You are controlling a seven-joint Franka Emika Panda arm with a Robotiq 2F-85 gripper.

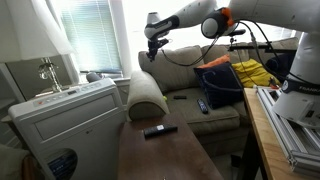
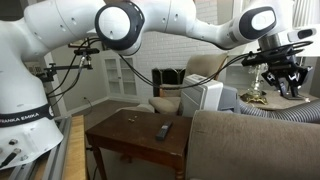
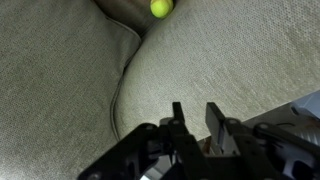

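Over the back of the grey-beige sofa, at the far end of my outstretched arm, hangs my gripper. Its two dark fingertips stand apart in the wrist view, with only sofa fabric visible beyond the gap. A yellow-green ball lies on the upholstery at the top edge of that view, well away from the fingers. In the second exterior view the gripper is at the right, above the sofa back.
A dark remote lies on the brown table, and another dark remote rests on the sofa seat. Blue and yellow cushions fill the sofa's right end. A white cabinet with a lamp stands left.
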